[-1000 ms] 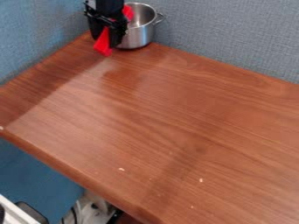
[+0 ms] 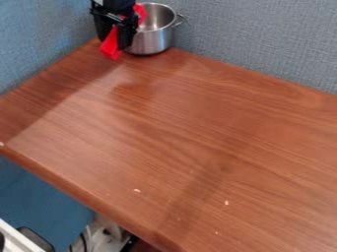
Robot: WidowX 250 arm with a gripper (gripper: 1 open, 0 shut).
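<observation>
My black gripper (image 2: 124, 30) is at the top left of the camera view, at the back corner of the wooden table (image 2: 198, 148). It is shut on a red cloth (image 2: 112, 45), which hangs down toward the tabletop and also shows behind the fingers. A steel pot (image 2: 156, 37) stands just right of the gripper, its inside partly hidden by the gripper and cloth.
Grey-blue padded walls (image 2: 257, 39) border the table at the back and left. The rest of the tabletop is clear apart from small white specks. Cables and equipment (image 2: 102, 241) sit below the near left edge.
My gripper has shifted slightly left and up with the red cloth. The pot has not visibly moved.
</observation>
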